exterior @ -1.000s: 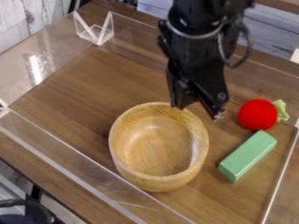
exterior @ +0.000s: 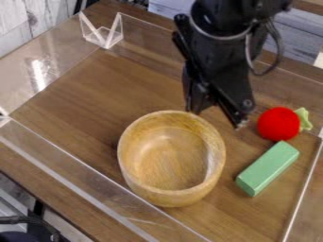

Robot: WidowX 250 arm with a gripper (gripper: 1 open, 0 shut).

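My dark gripper (exterior: 217,104) hangs over the wooden table (exterior: 89,104), just above and behind a wooden bowl (exterior: 171,180); its fingertips are too dark and indistinct to read clearly. The bowl looks empty. Right of it lie a green block (exterior: 266,168) and, behind that, a red round object with a green top (exterior: 277,124).
A small clear stand (exterior: 101,33) is at the back left. Clear walls or edges run along the table's sides. The left middle of the table is bare.
The arm and gripper shifted slightly and are sharper now than in the blurred frame before. The bowl, block and red object have not moved.
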